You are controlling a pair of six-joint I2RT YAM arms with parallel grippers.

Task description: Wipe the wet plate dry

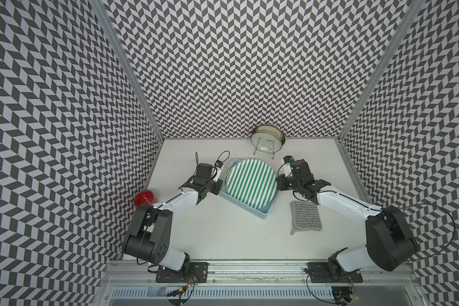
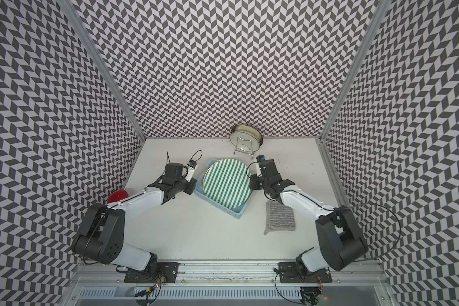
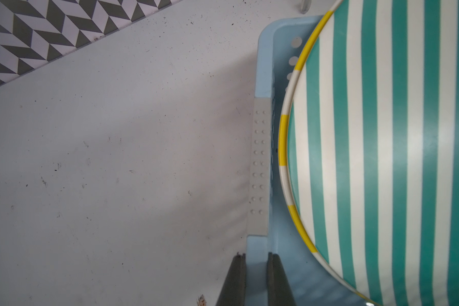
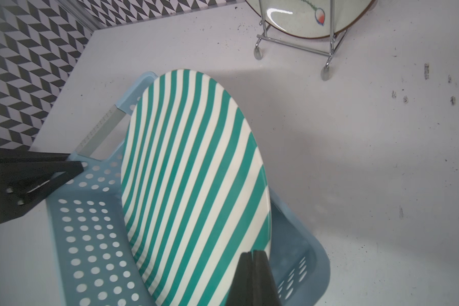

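A round plate [image 1: 252, 183] with green and white stripes leans tilted in a light blue basket [image 3: 265, 56]. Its edge is yellow and white in the left wrist view. My left gripper is shut on the basket's left rim, whose blue strip shows between its fingers. At the plate's right edge, my right gripper has its fingers together, with nothing seen between them; whether they touch the plate I cannot tell. A grey cloth [image 1: 306, 216] lies flat on the table, to the right and in front of the basket.
Behind the basket, a pale plate [image 1: 267, 138] stands upright in a wire stand [image 4: 301, 46]. The red bowl [image 1: 143, 197] sits at the table's left edge, partly behind my left arm. Bare white table [image 1: 239, 234] stretches in front of the basket.
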